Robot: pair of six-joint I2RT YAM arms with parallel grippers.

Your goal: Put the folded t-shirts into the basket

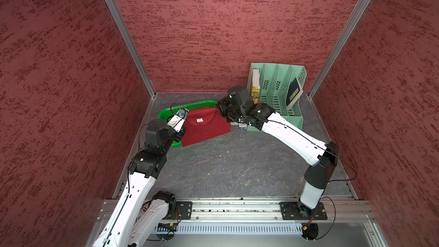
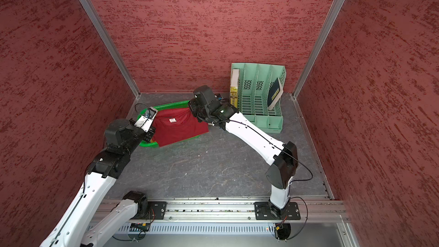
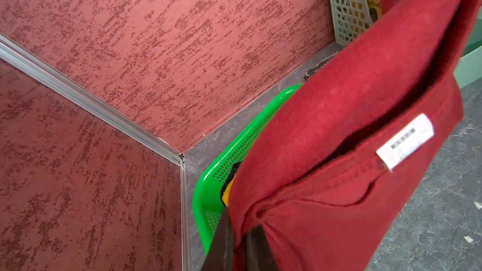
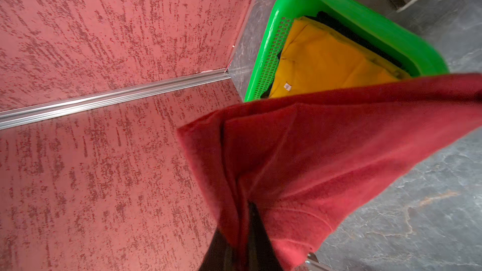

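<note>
A folded red t-shirt [image 1: 204, 128] hangs stretched between my two arms, raised above the green basket [image 1: 201, 104]; its white neck tag faces up. In the left wrist view, my left gripper is shut on one corner of the red cloth. The right wrist view has my right gripper shut on another corner. Below the raised shirt, a folded yellow shirt [image 4: 326, 62] lies inside the basket, with dark cloth [image 4: 346, 32] showing along its edge. The red shirt covers much of the basket from above.
A pale green rack [image 1: 274, 87] with a few books stands to the right at the back wall. Flat items [image 1: 242, 126] lie between basket and rack, partly behind my right arm. The front of the grey table [image 1: 228, 164] is clear.
</note>
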